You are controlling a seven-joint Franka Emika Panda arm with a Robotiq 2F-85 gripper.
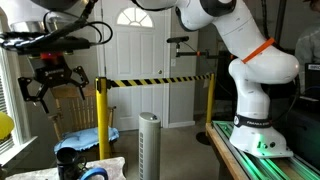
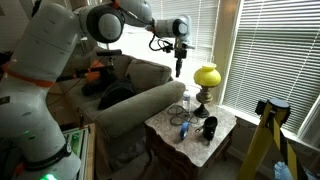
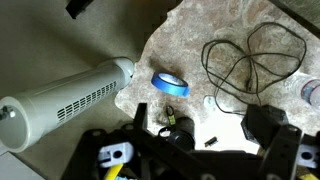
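My gripper point(image 1: 64, 96) hangs open in the air above the small table, its fingers spread and nothing between them. From the other side, the gripper point(image 2: 166, 60) shows high above the tabletop point(image 2: 165, 118). Below it in the wrist view lie a blue ring like a tape roll point(image 3: 174, 83) and a dark cup point(image 3: 181, 132) with a yellow-green pen-like item at its rim. A thin dark cable point(image 3: 252, 58) is looped on the surface. In exterior view 2, a black mug point(image 2: 210, 126) stands near the blue ring point(image 2: 184, 131).
A tall white tower appliance point(image 1: 149, 145) stands beside the table. At the table's back are a yellow lamp-like object point(image 2: 206, 77) and a clear bottle point(image 2: 186, 101). A yellow post point(image 1: 102, 120) and a wooden chair point(image 1: 75, 110) stand behind. The air around the gripper looks clear.
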